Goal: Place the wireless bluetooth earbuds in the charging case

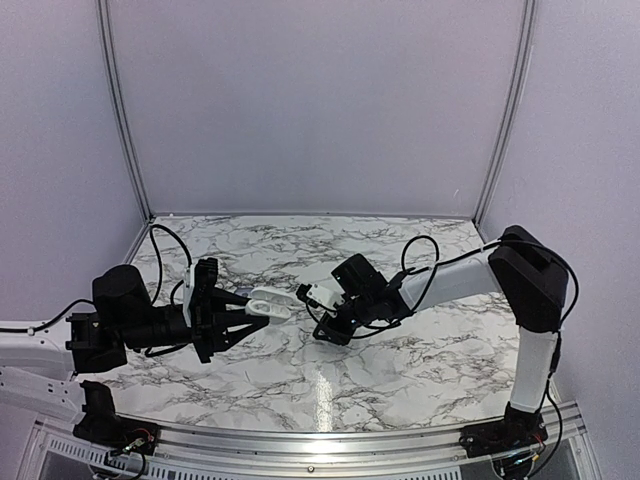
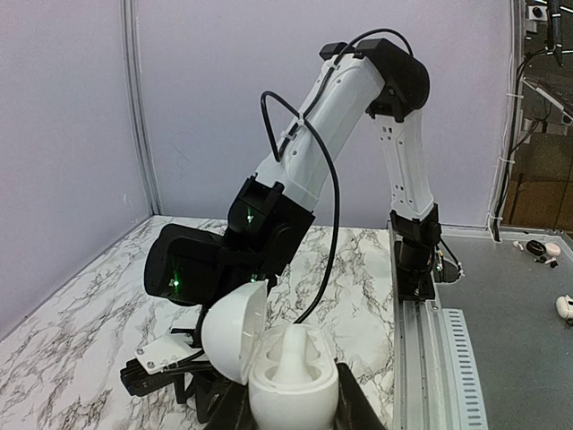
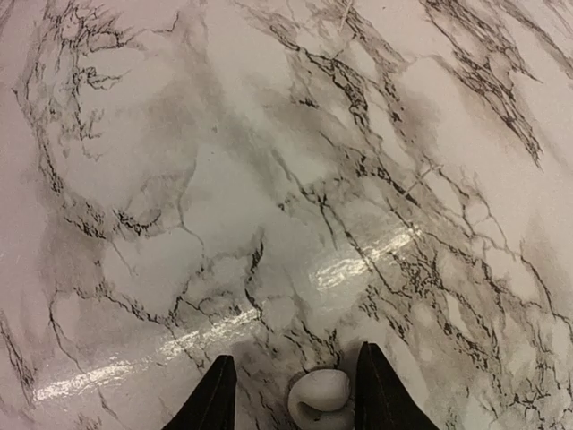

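Note:
My left gripper is shut on the white charging case, holding it above the table. The case's lid stands open in the left wrist view, and a raised ridge shows in the middle of its base; whether the slots hold anything is hard to tell. At the bottom edge of the right wrist view, a white earbud appears between the spread fingers of my right gripper, closer to the right-hand finger. That gripper is open, low over the marble surface, right of the case.
The marble tabletop is bare around both arms. A metal rail runs along its front edge, and pale walls enclose the back and sides. Several small objects lie off the table on a grey surface.

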